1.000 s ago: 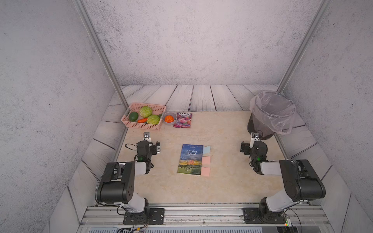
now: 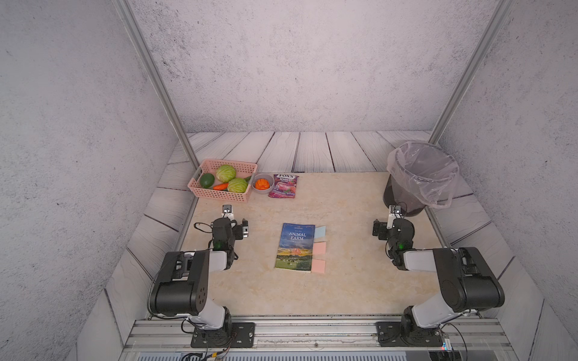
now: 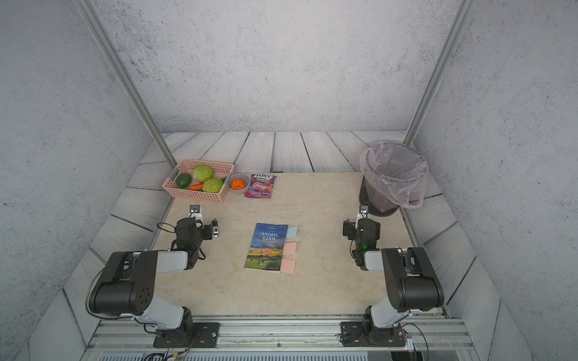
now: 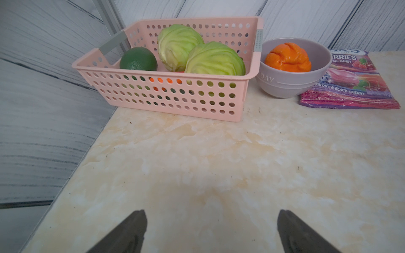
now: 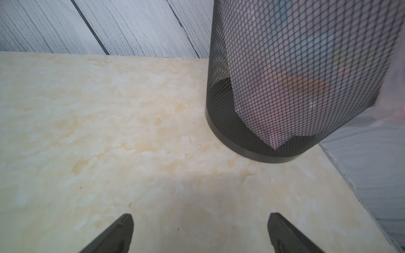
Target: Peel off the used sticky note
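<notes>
An Animal Farm book [image 2: 293, 252] lies flat mid-table, with three sticky notes poking from its right edge: a blue one [image 2: 319, 231], a pink one [image 2: 319, 247] and a lower pink one [image 2: 318, 265]. My left gripper stands left of the book, facing the back of the table, with its fingertips wide apart and nothing between them. My right gripper stands right of the book, facing the bin, also open and empty.
A lined mesh bin [image 2: 403, 195] stands at the back right. At the back left are a pink basket [image 4: 168, 97] of vegetables, a grey bowl [image 4: 286, 82] with an orange item and a candy bag [image 4: 350, 94]. The table around the book is clear.
</notes>
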